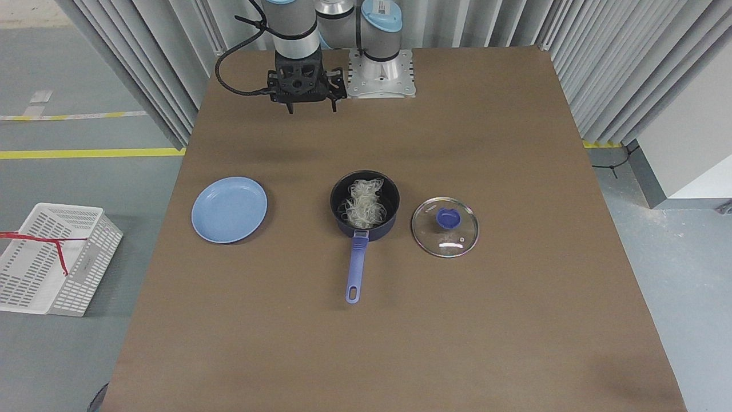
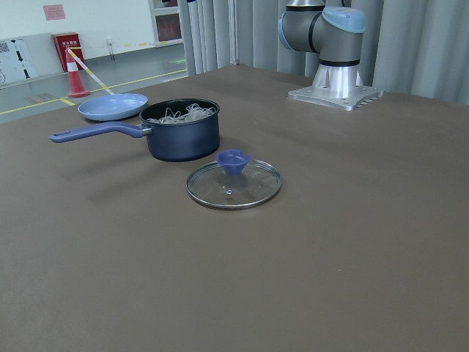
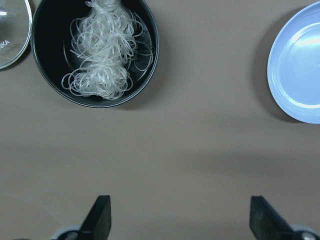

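A dark saucepan (image 1: 348, 190) with a purple handle (image 1: 355, 268) holds pale tangled noodles (image 1: 363, 202) at the middle of the table. To its left in the front view lies a blue plate (image 1: 229, 209); to its right, a glass lid (image 1: 444, 240) with a purple knob (image 2: 231, 160). My black gripper (image 1: 312, 105) hangs at the table's back edge, behind the pan. In the wrist view my gripper is open, its fingers wide apart over bare table, the pan and plate beyond them.
The brown table (image 1: 521, 316) is clear around the three items. The arm's base plate (image 1: 401, 75) sits at the back edge beside grey curtains. A white basket (image 1: 82, 281) stands off the table at the left.
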